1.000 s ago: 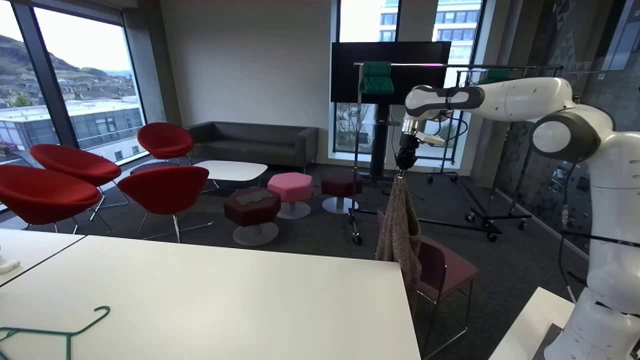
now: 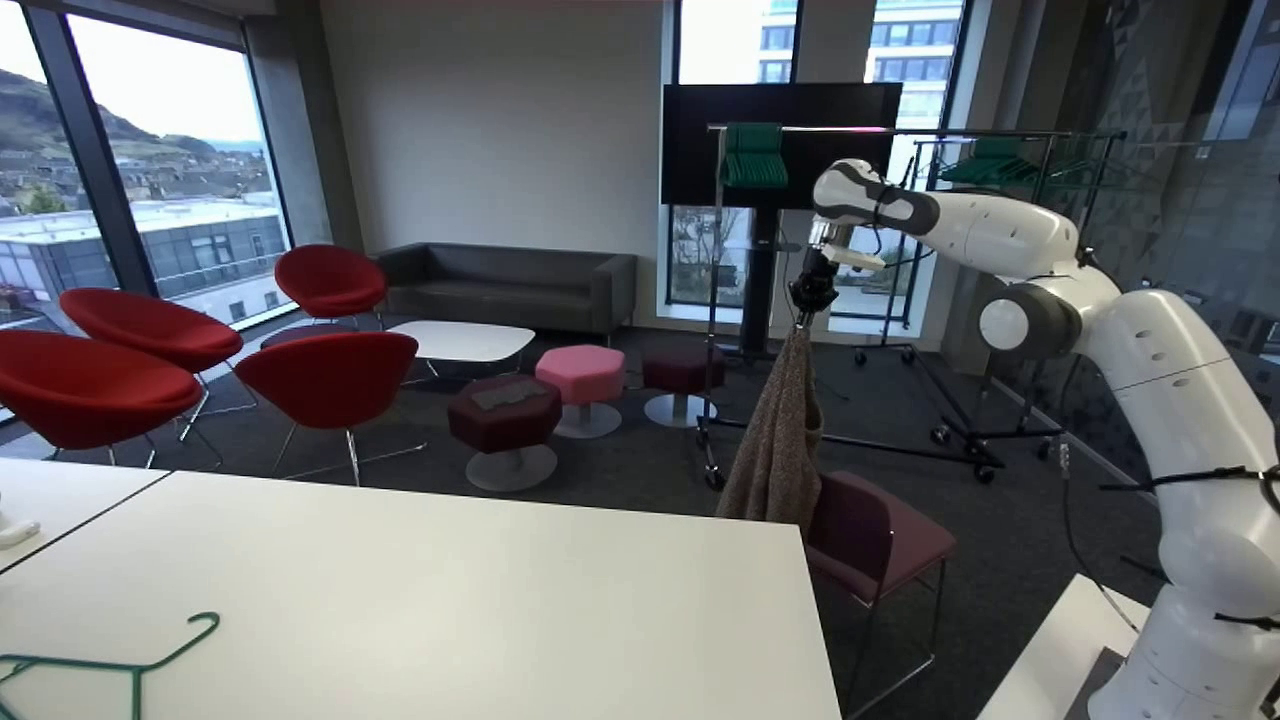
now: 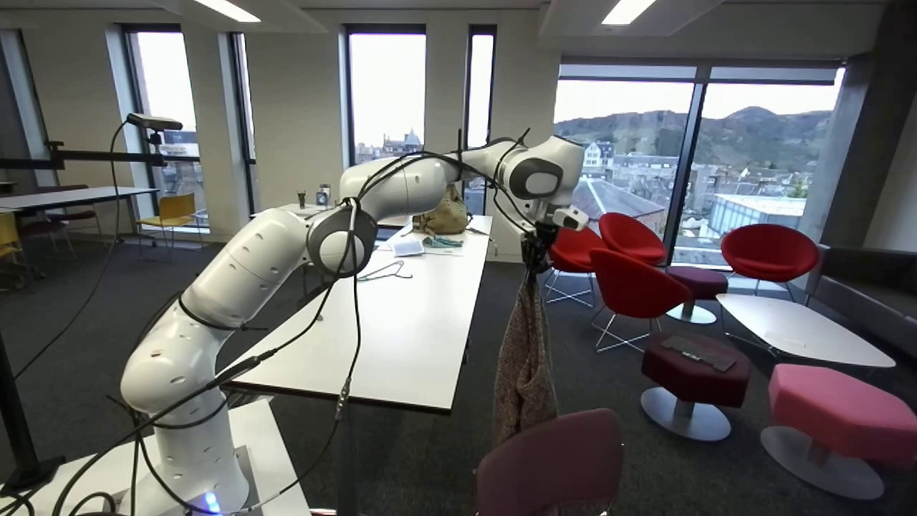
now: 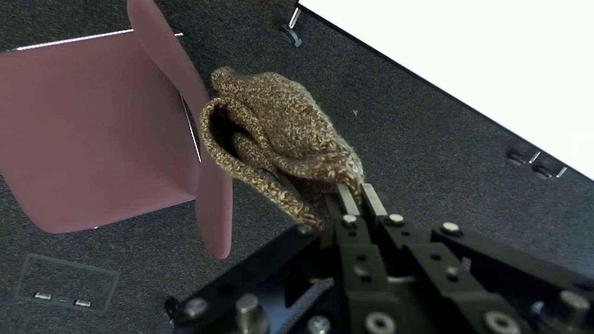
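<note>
A brown knitted garment (image 2: 776, 438) hangs in long folds from my gripper (image 2: 803, 322), which is shut on its upper edge. From the other side, the garment (image 3: 524, 365) drops down behind the backrest of the maroon chair (image 3: 550, 469). The wrist view has the fabric (image 4: 289, 117) bunched at the tips of the fingers (image 4: 374, 200), with an open fold facing the chair (image 4: 100, 133). Whether the cloth touches the backrest I cannot tell. On the near left of the table lies a green hanger (image 2: 132, 666).
A white table (image 2: 480, 588) borders the garment, its corner close by. Behind stands a clothes rack (image 2: 912, 130) with green hangers (image 2: 753, 156). Hexagonal stools (image 2: 582, 374) and red chairs (image 2: 330, 374) fill the floor beyond. Cables (image 3: 344, 378) hang from the arm.
My gripper has risen a little with the garment. The cloth's lower part has swung left, away from the chair, and the arm's elbow has shifted left and lower in exterior view 1.
</note>
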